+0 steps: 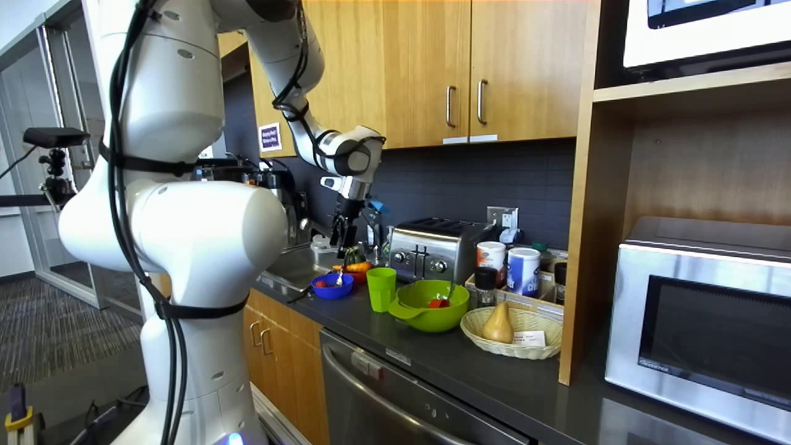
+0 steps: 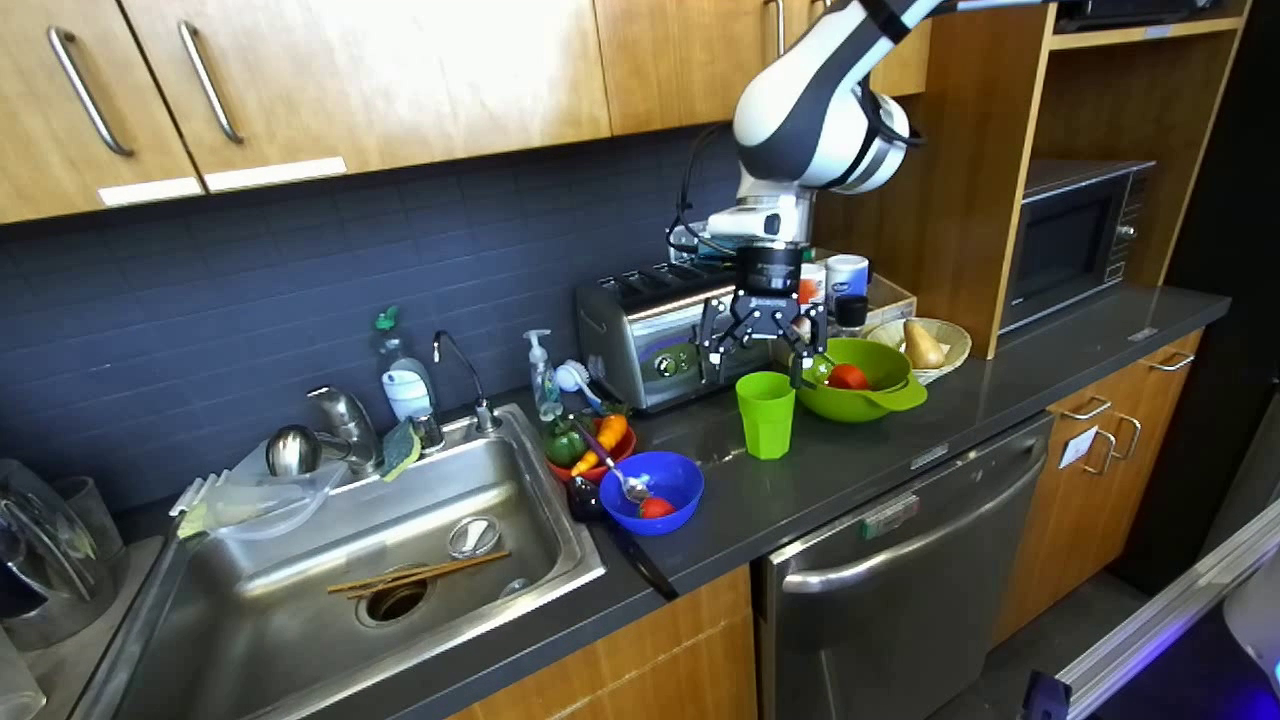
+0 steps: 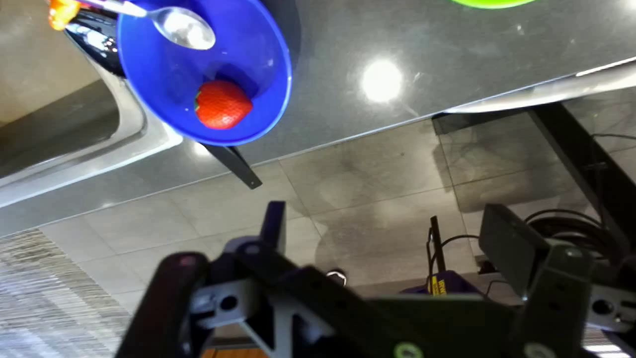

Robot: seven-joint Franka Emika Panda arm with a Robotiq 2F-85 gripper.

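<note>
My gripper stands open, with a wide gap and nothing between its fingers; bare floor shows through the gap. In exterior view 2 it hangs pointing down (image 2: 763,354), appearing above the green cup (image 2: 765,414) and in front of the toaster. Ahead of the fingers in the wrist view is the blue bowl (image 3: 161,77), which holds a strawberry (image 3: 222,105) and a metal spoon (image 3: 185,28). A green bowl (image 2: 873,408) with a red item inside sits right of the cup. From exterior view 1, the gripper (image 1: 342,236) looks to be higher than the blue bowl (image 1: 331,290).
The sink (image 2: 288,564) with chopsticks lies left of the blue bowl. A dark ladle (image 2: 639,558) lies against that bowl, beside a red bowl of vegetables (image 2: 607,434). The toaster (image 2: 654,348) stands behind. A basket with a pear (image 2: 924,344) is farther right.
</note>
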